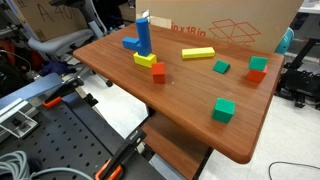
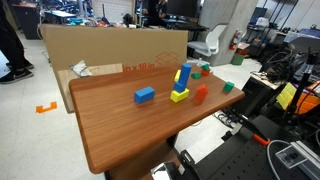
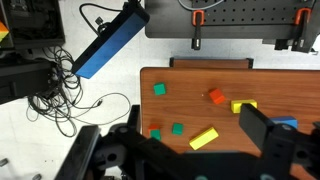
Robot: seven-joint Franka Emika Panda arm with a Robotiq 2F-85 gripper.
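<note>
My gripper stands open in the wrist view, high over the table, its dark fingers far apart with nothing between them. An upright blue block (image 1: 144,36) rises at a yellow block (image 1: 146,59); whether it rests on it or just behind is hard to tell. Another blue block (image 2: 145,95) lies flat apart from them. Near the yellow block sits a red block (image 1: 158,73). A long yellow block (image 1: 198,52) and a flat green block (image 1: 221,67) lie farther back. One green block (image 1: 259,63) tops a red block (image 1: 256,76); another green block (image 1: 223,110) is alone.
The wooden table (image 2: 110,125) has broad bare stretches. Along its back stands a cardboard panel (image 2: 110,48). A black perforated platform (image 1: 60,135) lies beside the table, with a gap between. Cables (image 3: 65,95) lie on the floor.
</note>
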